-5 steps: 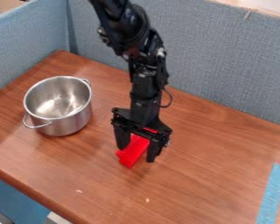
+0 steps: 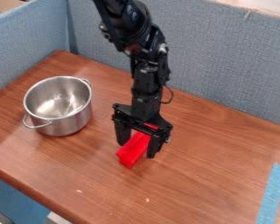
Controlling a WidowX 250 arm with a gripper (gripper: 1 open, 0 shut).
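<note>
The black arm comes down from the top centre to my gripper [image 2: 140, 138], which is low over the wooden table, its fingers on either side of a red block [image 2: 130, 152]. The block lies at a slant on the tabletop, partly hidden by the gripper. Whether the fingers are closed on it or only around it, I cannot tell.
A steel pot [image 2: 59, 107] with handles stands on the left of the table. A light blue strip [image 2: 271, 192] lies at the right edge. Padded grey-blue walls border the back and left; the middle right is clear.
</note>
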